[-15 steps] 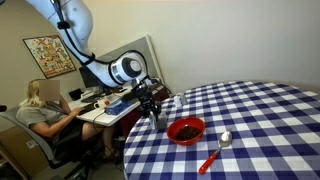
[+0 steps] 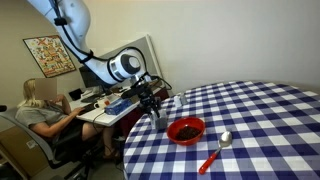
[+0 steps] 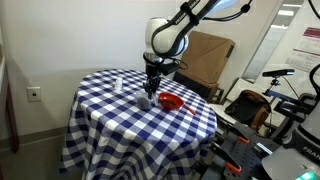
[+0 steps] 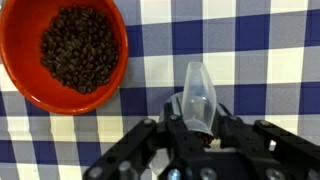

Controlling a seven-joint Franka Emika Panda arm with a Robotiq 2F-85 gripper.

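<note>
My gripper is low over the checked tablecloth, beside a red bowl (image 4: 122, 62) of dark beans (image 4: 78, 48). A clear, rounded piece (image 4: 199, 90) sticks out from between its fingers in the wrist view. A grey cup-like object (image 2: 160, 124) stands directly under the gripper in exterior view 1, and exterior view 2 shows the same grey object (image 3: 144, 103) left of the bowl. The fingers hide much of it, and whether they press on the clear piece does not show.
A spoon with a red handle (image 2: 209, 161) lies to the right of the bowl. A white bottle (image 3: 119, 84) stands on the table, away from the gripper. Much of the checked tablecloth (image 2: 270, 130) is bare. A person sits at a desk behind the arm.
</note>
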